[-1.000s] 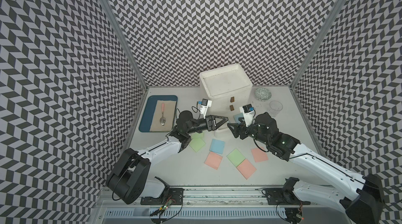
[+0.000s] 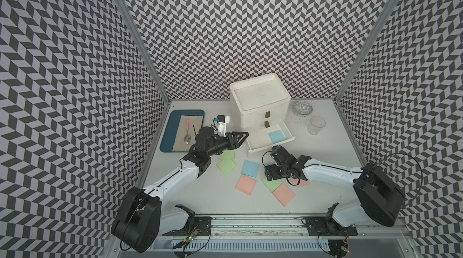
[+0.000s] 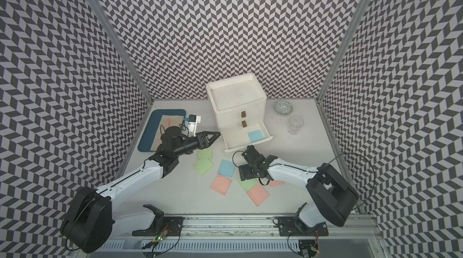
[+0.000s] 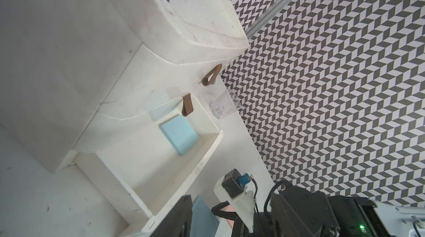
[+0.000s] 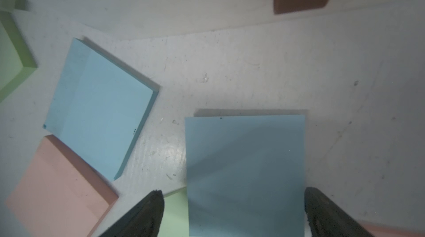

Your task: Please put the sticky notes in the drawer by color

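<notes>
The drawer (image 2: 260, 143) of the white cabinet stands pulled out, with a blue sticky-note pad (image 4: 179, 133) in its right part and the left part empty. My right gripper, open, points down over another blue pad (image 5: 245, 170) on the table; this pad lies between the fingers, partly over a green pad (image 5: 176, 214). My left gripper is open and empty at the drawer's left end. Farther left on the table are a blue pad (image 2: 250, 168), a pink pad (image 2: 246, 185) and two green pads (image 2: 226, 166). More pink pads (image 2: 284, 194) lie near the right gripper.
The white cabinet (image 2: 260, 95) stands at the back. A blue tray (image 2: 166, 130) with a spoon (image 2: 187, 132) is at left. A clear glass (image 2: 316, 125) and a patterned bowl (image 2: 302, 108) stand right of the cabinet. The right side of the table is mostly clear.
A blue pad appeared on the table by the front green pad. My right gripper came down from before the drawer to that pad. The left gripper drew back leftward.
</notes>
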